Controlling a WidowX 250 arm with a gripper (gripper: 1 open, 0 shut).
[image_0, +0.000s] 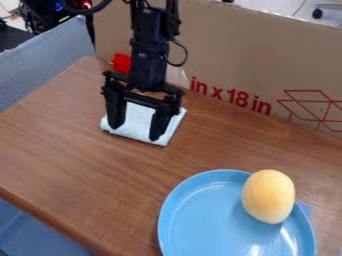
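Observation:
My black gripper (136, 125) is open, its two fingers pointing down over a folded white cloth (167, 116) on the wooden table (80, 170). The fingertips are at or just above the cloth; I cannot tell whether they touch it. A blue plate (201, 220) at the front right holds a yellow oval object (267, 195).
A red object (122, 62) lies behind the gripper against the cardboard box (247, 55) at the back. A grey padded edge (40, 90) borders the table on the left. The table's middle and left are clear.

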